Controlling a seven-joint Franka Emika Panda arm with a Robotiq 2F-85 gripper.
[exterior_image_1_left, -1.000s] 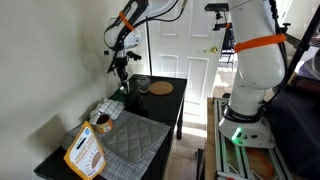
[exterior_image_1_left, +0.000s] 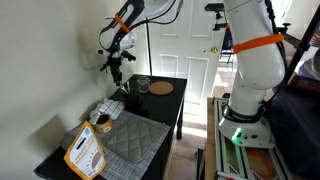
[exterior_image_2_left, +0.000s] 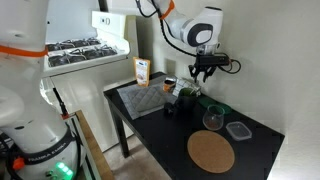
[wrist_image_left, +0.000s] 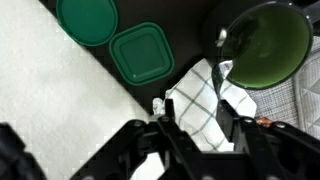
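Note:
My gripper is open in the wrist view, with only the white checked cloth (wrist_image_left: 208, 122) showing below the gap between its fingers. In exterior view 1 the gripper (exterior_image_1_left: 116, 78) hangs at the far end of the counter, close to the wall. A dark pot (wrist_image_left: 263, 45) with a green inside lies to the upper right in the wrist view. Across its near rim stands a slender pale thing (wrist_image_left: 223, 68), which I cannot identify. A green square lid (wrist_image_left: 141, 53) and a green round lid (wrist_image_left: 87, 18) lie to the upper left.
A grey quilted mat (exterior_image_1_left: 135, 139) covers the near counter, with an orange-and-white box (exterior_image_1_left: 85, 154) and a brown-topped jar (exterior_image_1_left: 103, 123) by it. A round brown board (exterior_image_2_left: 211, 150), a glass bowl (exterior_image_2_left: 213, 119) and a clear container (exterior_image_2_left: 238, 131) occupy the other end. The wall stands close behind.
In exterior view 1 my gripper has shifted left, toward the wall, and slightly up from beside the pot. The counter objects look unmoved.

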